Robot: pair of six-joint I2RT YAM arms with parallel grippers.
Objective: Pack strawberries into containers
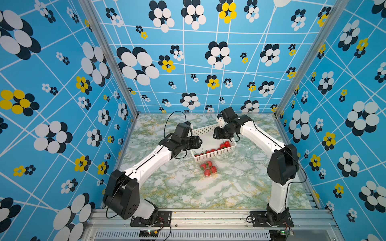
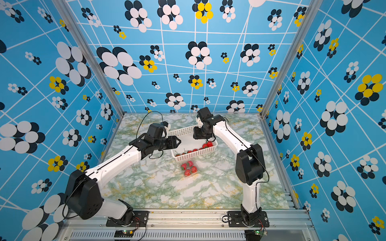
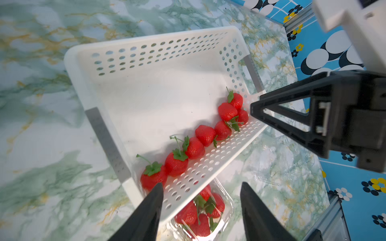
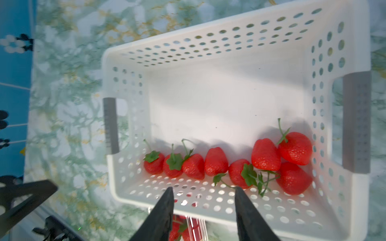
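Note:
Several strawberries (image 4: 216,161) lie in a row along the near wall of a white perforated basket (image 4: 225,116), clustered at its right end. Just in front of the basket, a small clear container (image 1: 208,168) on the table holds several strawberries (image 2: 189,167). My left gripper is open with nothing between its fingers, above the basket's near left side and the container. Over the basket hangs my right gripper, also open and empty, its fingers appearing across the near wall in its wrist view. The strawberry stems show green leaves.
A faint clear plastic piece (image 2: 223,157) lies on the table right of the basket. The two arms are close together above the basket. Broad free marble table (image 1: 160,188) lies in front and to the sides.

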